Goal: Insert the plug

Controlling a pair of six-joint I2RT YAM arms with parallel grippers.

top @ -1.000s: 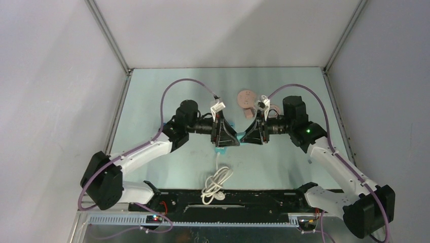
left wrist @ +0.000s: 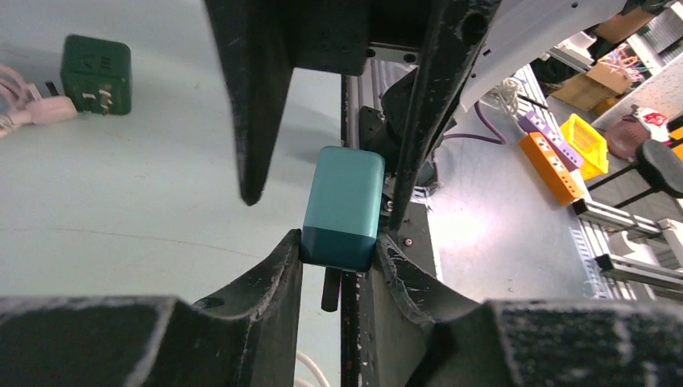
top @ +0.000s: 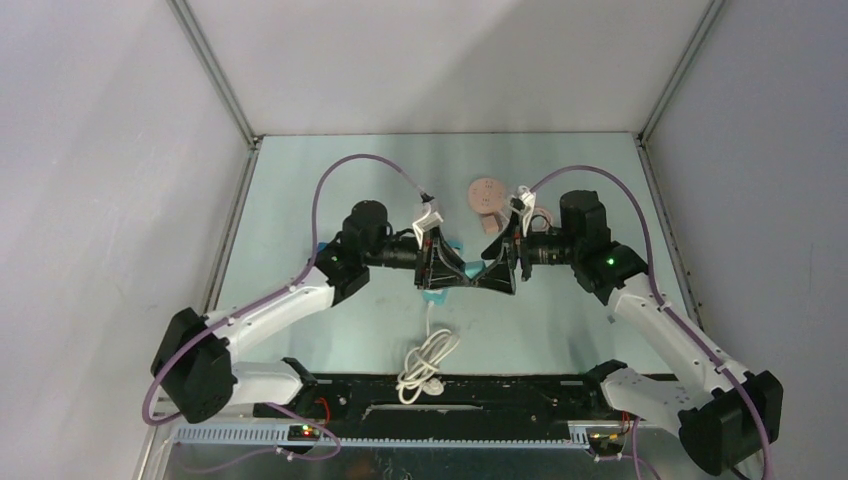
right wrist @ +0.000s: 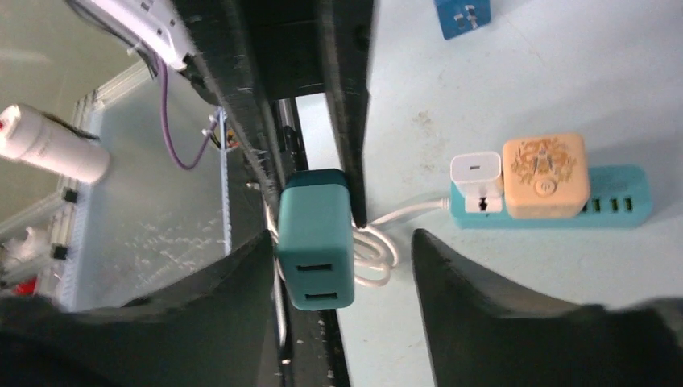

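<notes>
A teal plug (left wrist: pixel 342 201) is held in the air between the two grippers over the middle of the table. My left gripper (top: pixel 467 276) is shut on it, fingertips round its lower end in the left wrist view. My right gripper (top: pixel 492 262) faces it with fingers parted; in the right wrist view the plug (right wrist: pixel 316 242) sits in the gap, clear of the blurred right finger. Below, a teal power strip (right wrist: pixel 620 210) holds a white plug (right wrist: pixel 475 169) and a tan cube adapter (right wrist: pixel 544 165).
A green adapter (left wrist: pixel 96 81) and a blue adapter (right wrist: pixel 463 14) lie apart on the table. Pink round pieces (top: pixel 486 193) are at the back. A coiled white cable (top: pixel 432 355) lies at the front. The table's sides are mostly clear.
My right gripper's fingers have opened wider and moved apart around the plug. The left arm has shifted very slightly; the plug remains in the left gripper.
</notes>
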